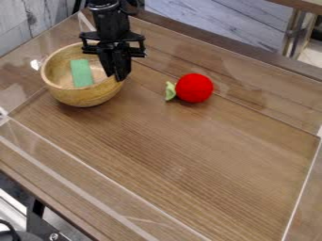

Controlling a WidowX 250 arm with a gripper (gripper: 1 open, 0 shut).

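A wooden bowl (pixel 88 95) sits on the table at the upper left, with a pale green block (pixel 81 72) inside it. My black gripper (pixel 116 49) hangs over the bowl's back right rim; whether it is open or shut is hard to tell. A red toy vegetable (pixel 194 88) rests to the bowl's right, with its small light green stem pointing left.
The wooden table (pixel 189 169) is bare across its front and right. A wall stands at the back left, and a shelf edge shows at the top right.
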